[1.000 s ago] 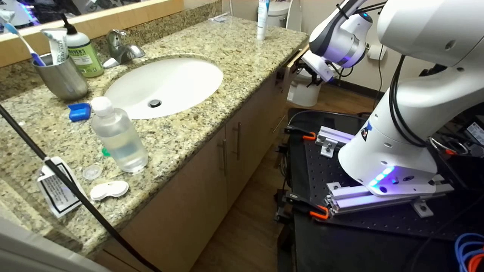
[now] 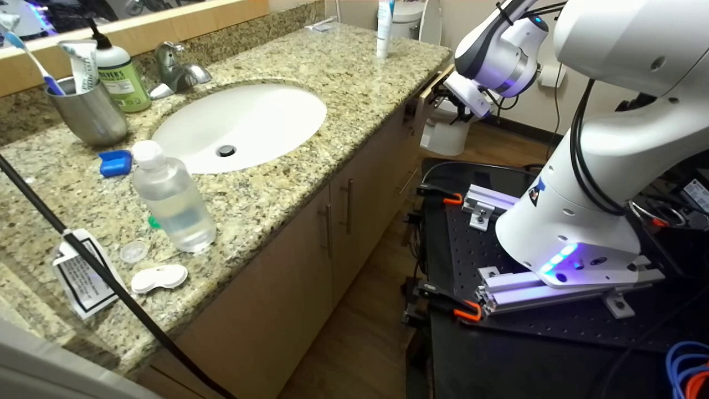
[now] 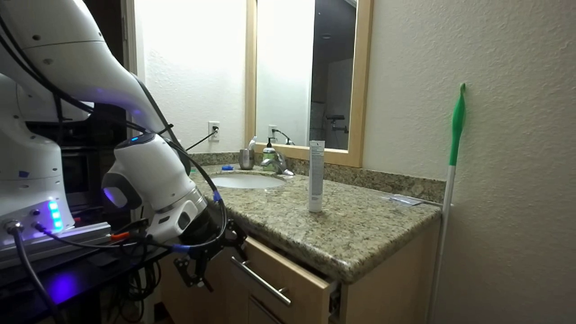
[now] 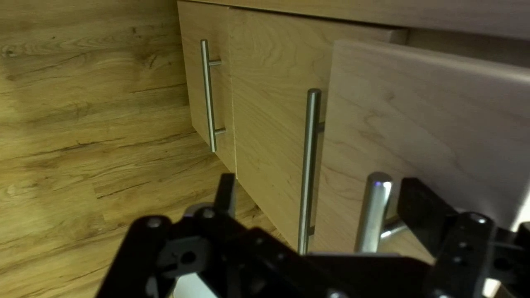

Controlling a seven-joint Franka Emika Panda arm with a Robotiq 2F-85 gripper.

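The drawer at the end of the vanity is partly pulled out, with a gap under the countertop. Across its front runs a metal bar handle. My gripper is at the handle's near end, its fingers spread wide. The wrist view shows the upper end of the drawer handle between the open fingers, close to the right finger. That finger lies on the drawer-front side of the bar; whether it touches is unclear. The left finger stands well clear over the floor.
Cabinet doors with upright handles sit beside the drawer. On the counter stand a white tube, a clear bottle, a cup and a soap bottle. A green-topped pole leans by the wall.
The wrist and gripper have shifted very slightly away from the counter at the drawer. Objects on the counter keep their places.
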